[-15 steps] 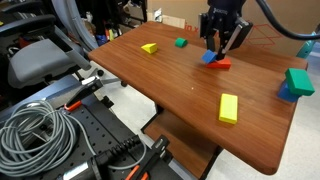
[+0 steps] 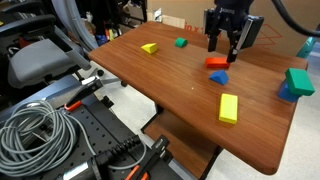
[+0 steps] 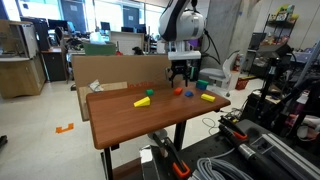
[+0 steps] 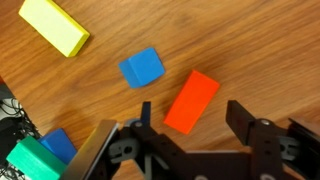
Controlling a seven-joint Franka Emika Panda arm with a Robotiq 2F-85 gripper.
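My gripper (image 2: pixel 222 51) hangs above the table, its fingers parted and nothing held between them. Below it lies a red block (image 2: pixel 217 62), which the wrist view shows flat on the wood in line with the gap between the fingers. A blue block (image 2: pixel 219 77) rests on the table just in front of the red one, apart from it. Nearer the front edge is a yellow block (image 2: pixel 228 108). On the right, a green block (image 2: pixel 298 82) sits on top of another blue block (image 2: pixel 287 95).
Toward the far left of the table are a second yellow block (image 2: pixel 150 48) and a small green block (image 2: pixel 181 43). Bare wood lies between them and the red block. Coiled cable (image 2: pixel 40 140) lies off the table's front side.
The blue block was at the gripper's fingertips about a second ago. Now it lies on the table nearer the front, and the gripper is higher with its fingers apart.
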